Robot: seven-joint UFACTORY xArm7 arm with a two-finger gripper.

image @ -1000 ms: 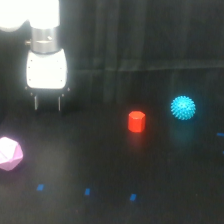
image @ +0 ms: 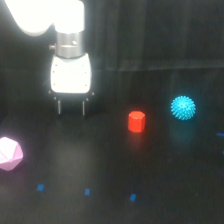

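Observation:
The white gripper [image: 71, 107] hangs in the upper left of the camera view, above the dark surface, its two thin fingers apart with nothing visible between them. A red block [image: 136, 121] stands near the centre, right of the gripper. A spiky cyan ball [image: 183, 108] lies further right. A pink faceted object [image: 8, 153] sits at the left edge, below and left of the gripper.
The dark surface [image: 112, 190] carries several small blue marks along the front and at the right. The middle and foreground are otherwise clear; a dark backdrop stands behind.
The gripper has shifted to the right by a short distance. The red block, cyan ball and pink object look unmoved.

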